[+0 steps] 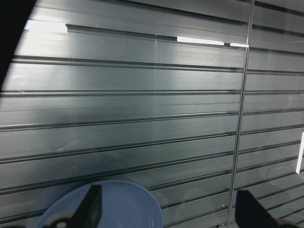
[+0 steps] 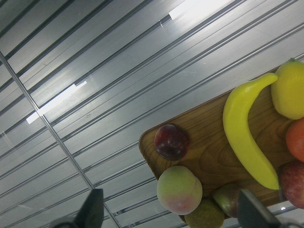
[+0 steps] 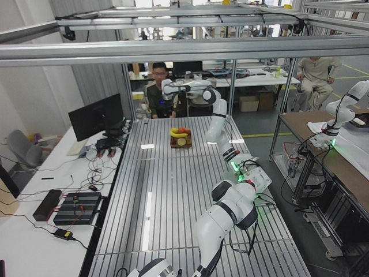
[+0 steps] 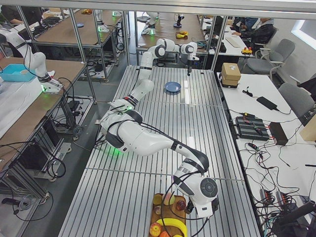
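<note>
A wooden tray (image 2: 209,114) holds a banana (image 2: 240,123), a lemon (image 2: 288,88), an orange (image 2: 297,140), a plum (image 2: 171,141), a peach (image 2: 179,190) and several other fruits. My right gripper is above the tray, its two fingers wide apart at the bottom of the right wrist view. A blue plate (image 4: 173,86) lies on the slatted table at the other end, also in the left wrist view (image 1: 118,204). My left gripper is over the table near that plate, fingers wide apart, nothing seen between them except the plate and table below.
The slatted metal table (image 3: 161,196) is largely clear between tray and plate. Desks with a monitor (image 3: 95,118), cables and black boxes run along one side. Frame posts stand around the table, and a person (image 3: 158,89) is behind the tray end.
</note>
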